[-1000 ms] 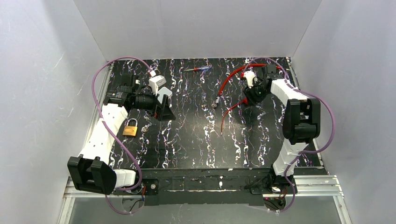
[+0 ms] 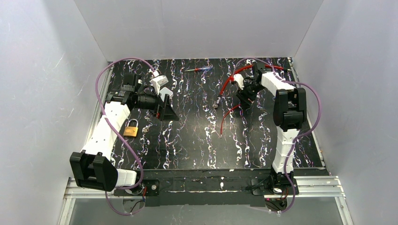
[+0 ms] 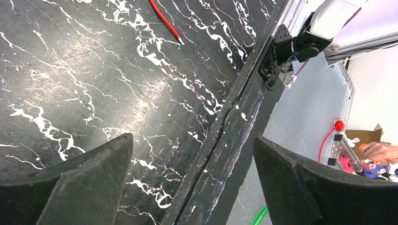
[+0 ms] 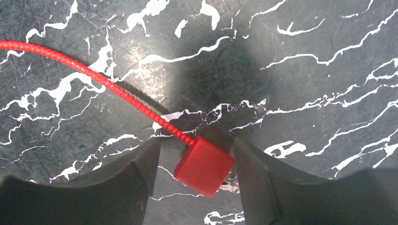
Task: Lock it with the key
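A brass padlock (image 2: 130, 131) with shackle lies at the left of the table. My right gripper is low over a red block (image 4: 204, 164) on a red cord (image 4: 117, 89); the block sits between the part-open fingers, with a silvery metal piece, possibly the key, partly showing under it. Whether the fingers touch it is unclear. My left gripper (image 2: 165, 108) hangs open right of the padlock, nothing between its fingers.
A screwdriver (image 2: 199, 68) lies at the back. A thicker red hose (image 2: 225, 82) arcs across the back right. The middle front of the table (image 2: 192, 150) is clear.
My right gripper has moved left over the red block, and its arm has shifted inward. The cord's free end moved slightly. The left arm has barely moved.
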